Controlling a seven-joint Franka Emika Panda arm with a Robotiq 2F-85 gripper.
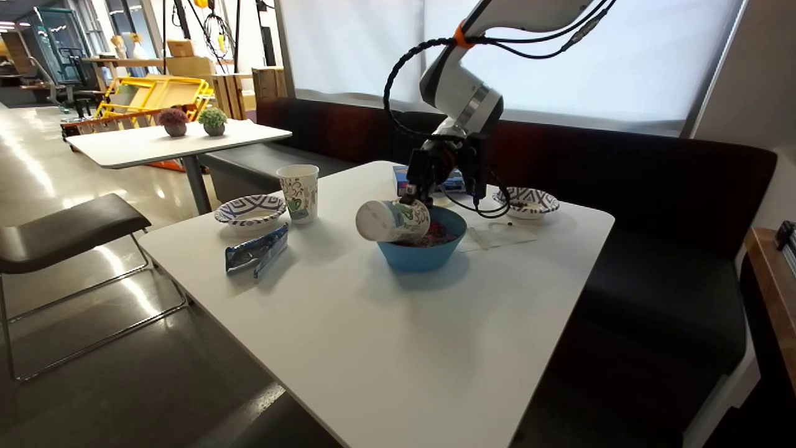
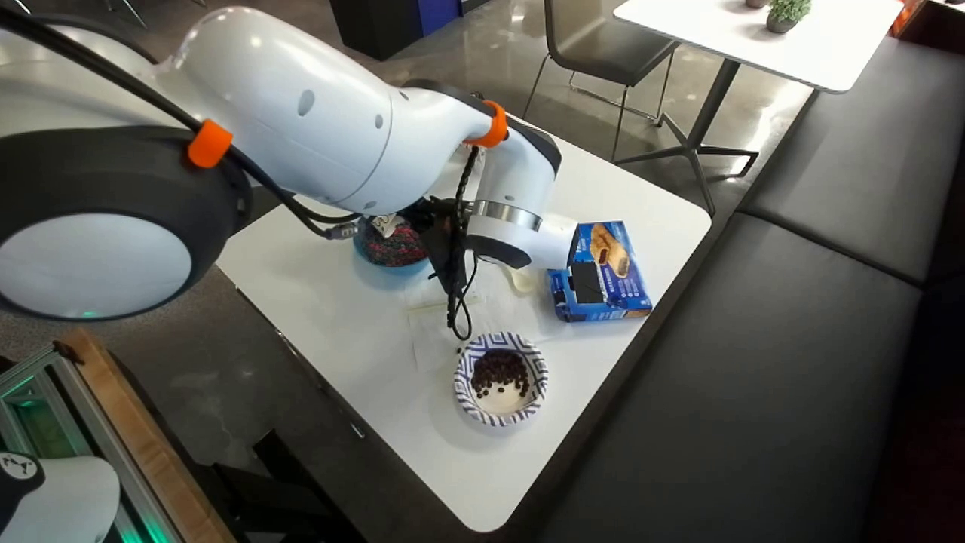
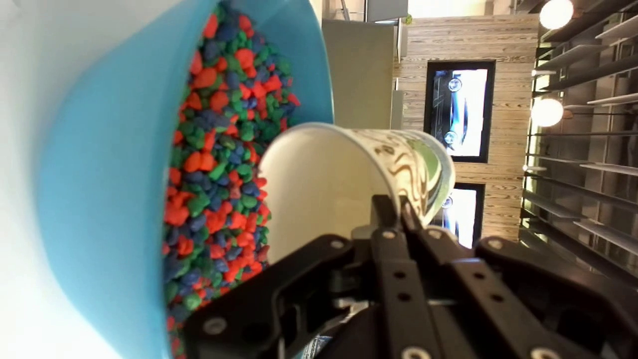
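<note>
A patterned paper cup (image 1: pixel 407 219) lies tilted on its side over the blue bowl (image 1: pixel 419 257), its base toward the left in exterior view 1. My gripper is shut on the cup's wall, one finger inside the rim and one outside. In the wrist view the cup's mouth (image 3: pixel 323 191) faces the bowl, and its visible inside is bare. Small red, green and dark blue pieces (image 3: pixel 224 179) fill the bowl below the mouth. Exterior view 2 shows the bowl's contents (image 2: pixel 394 246) beside my arm, which covers most of the cup.
Left of the bowl stand an upright cup (image 1: pixel 300 195), a patterned bowl (image 1: pixel 250 211) and a blue wrapper (image 1: pixel 257 252). A blue box (image 2: pixel 601 271) and a bowl of dark pieces (image 2: pixel 500 378) are on the other side. The table's front (image 1: pixel 418 336) is clear.
</note>
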